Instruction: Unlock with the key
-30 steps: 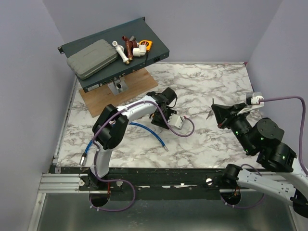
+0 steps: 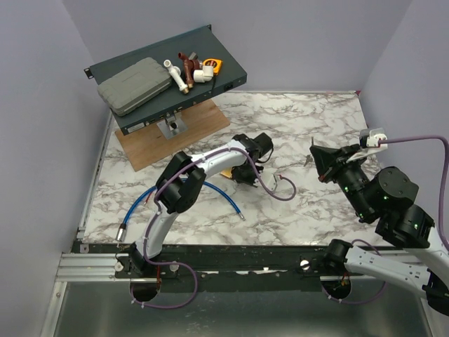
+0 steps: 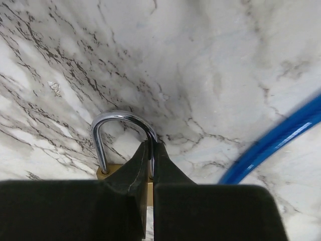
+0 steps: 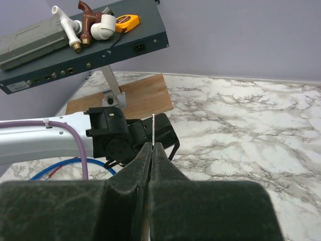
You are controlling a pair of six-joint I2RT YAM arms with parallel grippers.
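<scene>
A padlock with a brass body and a silver shackle lies on the marble table in the left wrist view. My left gripper is shut over the shackle's right leg and hides much of the body. Whether that leg sits between the fingers or just beneath them is unclear. From the top, a bit of the brass padlock shows beside the left gripper. My right gripper is shut on a thin key, seen edge-on and jutting beyond the fingertips. It hangs over the table's right side, well apart from the padlock.
A blue hose curves across the table near the left arm; it also crosses the left wrist view. At the upper left, a dark raised shelf holds a grey case and pipe fittings. Bare marble lies between the arms.
The left arm has shifted to the right and slightly toward the front. The right gripper has barely moved, edging a little to the right.
</scene>
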